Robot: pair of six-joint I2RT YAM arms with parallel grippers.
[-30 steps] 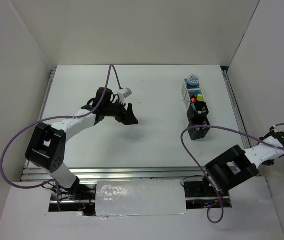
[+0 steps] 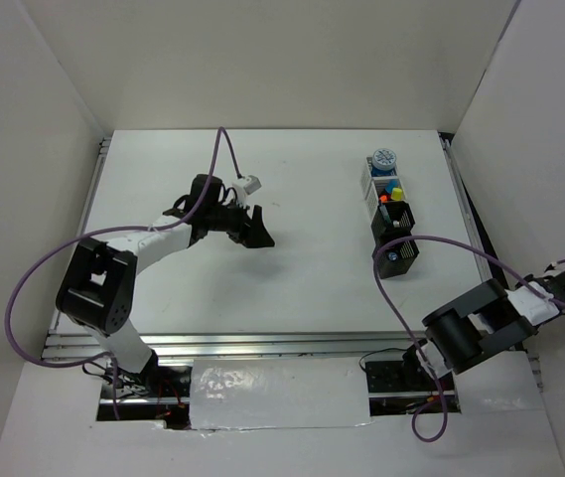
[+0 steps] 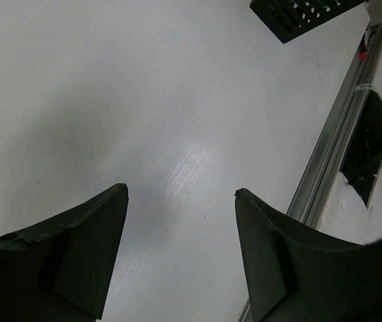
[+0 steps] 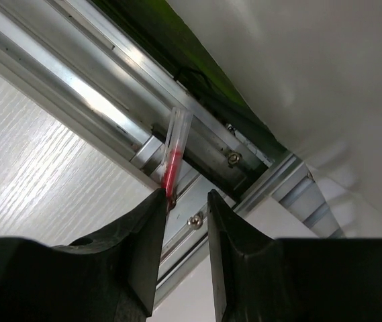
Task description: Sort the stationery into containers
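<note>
A red pen with a clear cap point(image 4: 176, 144) lies across the metal rail at the table's edge in the right wrist view. Just short of it, my right gripper is partly open, the pen's near end by its left fingertip and nothing gripped. From above, that gripper reaches the right wall, its fingers not discernible. My left gripper is open and empty over bare tabletop. In the top view, a white basket point(image 2: 368, 191) and two black baskets point(image 2: 394, 219) stand in a row at right, with small coloured items inside.
A blue roll point(image 2: 384, 160) sits at the far end of the row. Metal rails point(image 2: 262, 345) border the table, with a gap beside the rail under the pen. Purple cables trail from both arms. The table's middle is clear.
My right arm has shifted slightly, its forearm and wrist lower in the top view than a second ago. The left arm and the baskets have stayed put.
</note>
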